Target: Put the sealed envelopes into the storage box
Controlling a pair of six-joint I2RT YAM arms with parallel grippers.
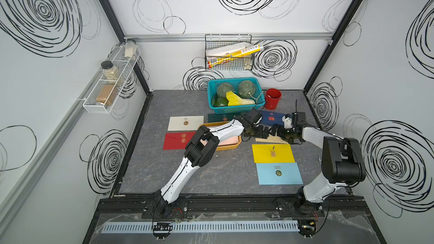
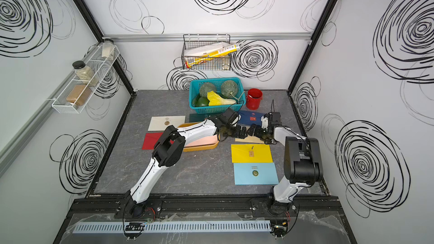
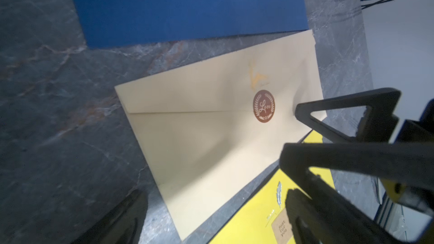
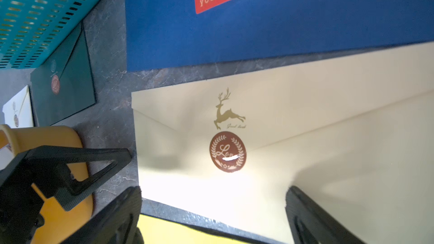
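The cream envelope (image 4: 271, 122), with a deer print and a brown round seal, lies flat on the table. Over its left part hovers my left gripper (image 1: 262, 132), open and empty. Facing it from the right is my right gripper (image 1: 275, 130), also open, with only the envelope's surface beneath its fingers (image 4: 312, 219). The orange storage box (image 1: 232, 147) stands left of the envelope, partly covered by my left arm; something pale pink lies inside. Around lie the blue (image 3: 189, 9), yellow (image 1: 264, 153), light blue (image 1: 266, 176), red (image 1: 174, 141), white (image 1: 176, 123) and dark green (image 4: 67, 85) envelopes.
A teal basket (image 1: 226, 109) of vegetables and a red bucket (image 1: 271, 100) stand along the back. The two grippers are close together, with little room between them. Clear table lies at the front left.
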